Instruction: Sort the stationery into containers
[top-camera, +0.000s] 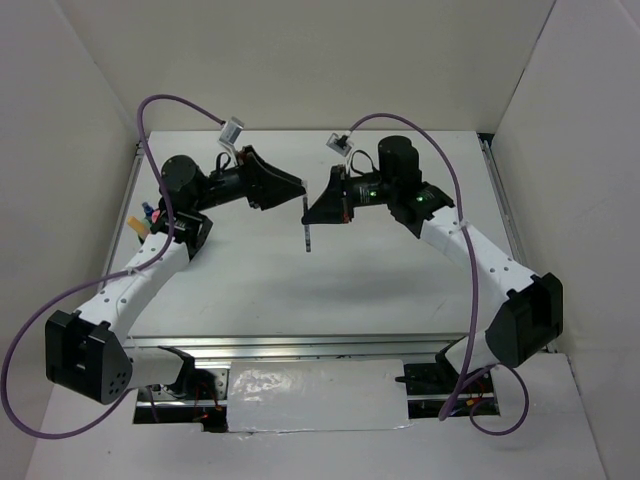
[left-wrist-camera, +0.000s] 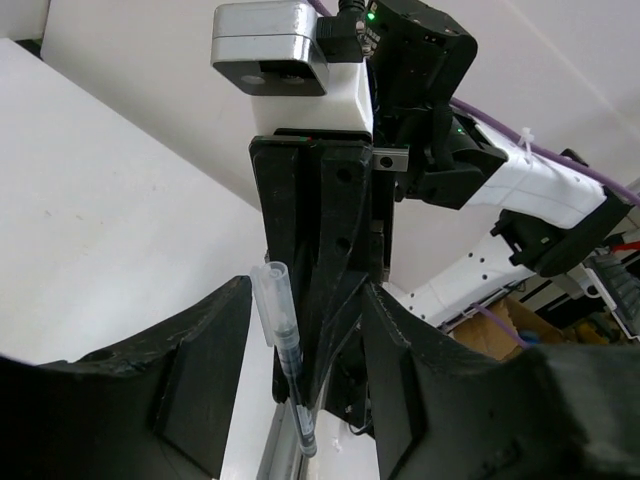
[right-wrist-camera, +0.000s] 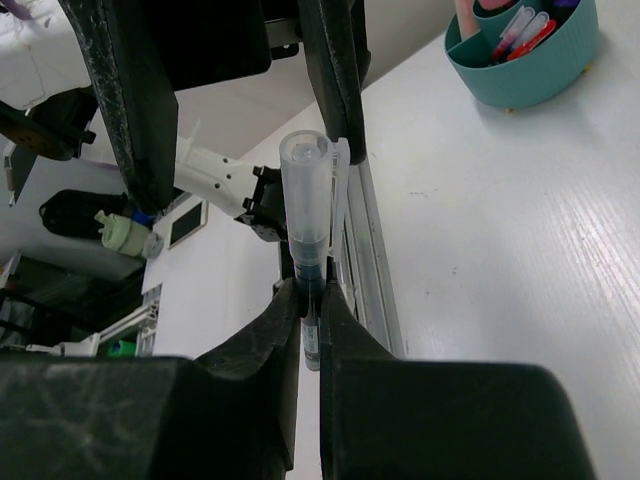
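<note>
A slim pen (top-camera: 306, 235) with a translucent cap is held upright above the middle of the table, my right gripper (top-camera: 311, 214) shut on it; in the right wrist view the pen (right-wrist-camera: 306, 195) rises from between the fingers. My left gripper (top-camera: 293, 192) is open beside the pen's capped upper end. In the left wrist view the cap (left-wrist-camera: 278, 295) shows between the open fingers, and in the right wrist view both left fingers stand around the top of the pen, with no clear contact.
A teal organizer (right-wrist-camera: 525, 80) with pens and other stationery stands at the left of the table, mostly hidden by the left arm in the top view. The white table (top-camera: 400, 290) is otherwise clear in the middle.
</note>
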